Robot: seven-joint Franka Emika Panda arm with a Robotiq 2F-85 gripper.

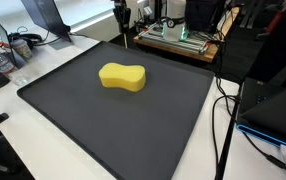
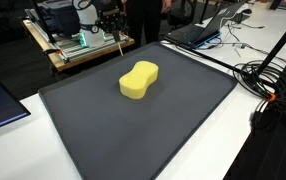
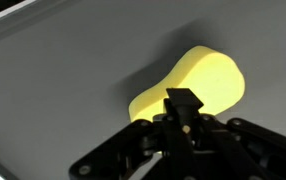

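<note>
A yellow sponge [image 1: 122,77], narrowed at its waist, lies on the dark mat [image 1: 98,115]. In the wrist view the same sponge [image 3: 209,82] shows behind my gripper, which covers part of it. The dark fingers are together there, and a small pale spot shows between them. From exterior view 1, a thin light stick [image 1: 125,41] points down from the gripper at the mat's far edge, apart from the sponge. Exterior view 2 also shows the thin stick [image 2: 120,47] beyond the sponge [image 2: 139,80]. What grips its upper end is my dark gripper.
A wooden tray [image 1: 182,48] with several items stands behind the mat. Black cables [image 1: 223,110] run along one side of it, and a laptop [image 2: 198,30] sits at its back in exterior view 2. Much of the mat around the sponge is bare.
</note>
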